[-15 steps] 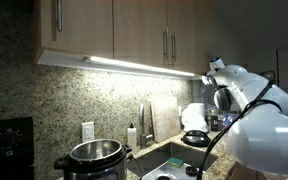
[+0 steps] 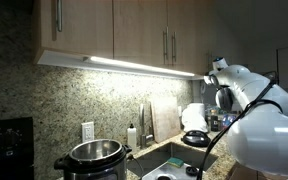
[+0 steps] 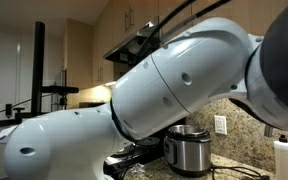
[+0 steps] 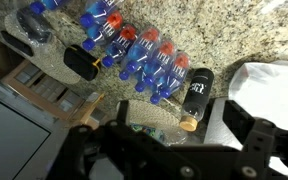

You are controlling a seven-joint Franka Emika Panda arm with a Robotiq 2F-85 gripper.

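My gripper is open in the wrist view, with nothing held between its fingers. It points down over a speckled counter. Beyond the fingers stands a dark bottle (image 4: 197,92) with a light tan cap, close to several clear bottles (image 4: 154,62) with blue caps. A crumpled white sheet or bag (image 4: 262,95) lies to the right of the dark bottle. In exterior view 1 the arm (image 2: 269,115) reaches to the far right end of the counter, up near the cabinets; its gripper is too small there to make out.
A clear container with a black lid (image 4: 80,62) lies left of the bottles. A pressure cooker (image 2: 96,158), a soap bottle (image 2: 132,137) and the sink (image 2: 171,155) line the counter. Wooden cabinets (image 2: 139,35) hang above, close to the arm's far end.
The far end of the arm shifts only slightly in exterior view 1. The counter things stay where they were.
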